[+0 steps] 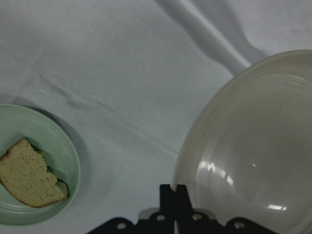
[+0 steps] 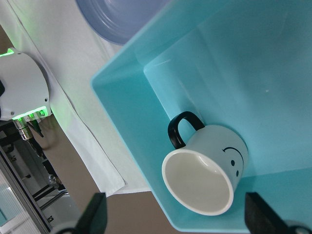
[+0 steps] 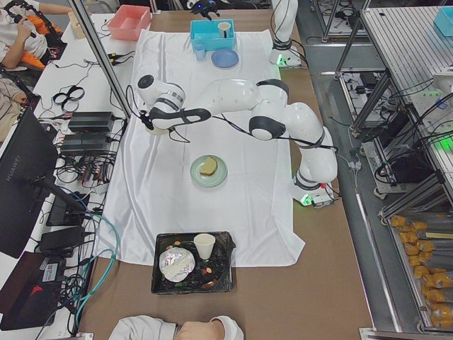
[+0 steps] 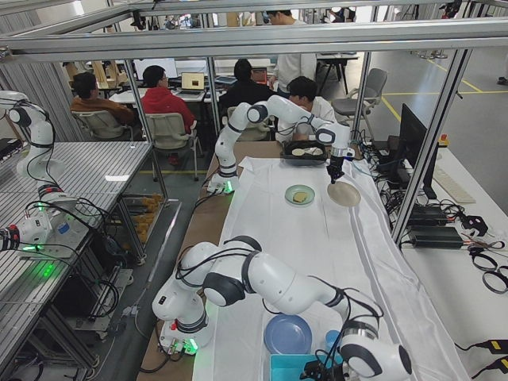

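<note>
A cream plate (image 1: 253,141) fills the right of the left wrist view, its rim between the closed fingers of my left gripper, which holds it over the cloth. Left of it a green plate (image 1: 29,122) bears a piece of bread (image 1: 27,175). In the right wrist view a blue bin (image 2: 243,73) holds a smiley mug (image 2: 204,185) standing upright below my right gripper, whose fingers stand apart, empty. A lilac plate (image 2: 122,14) lies beside the bin.
A black tray (image 3: 159,283) with a cup and foil-covered dish sits at one table end. A small blue cup (image 3: 199,52) stands by the bin. The monitor and cables line one side.
</note>
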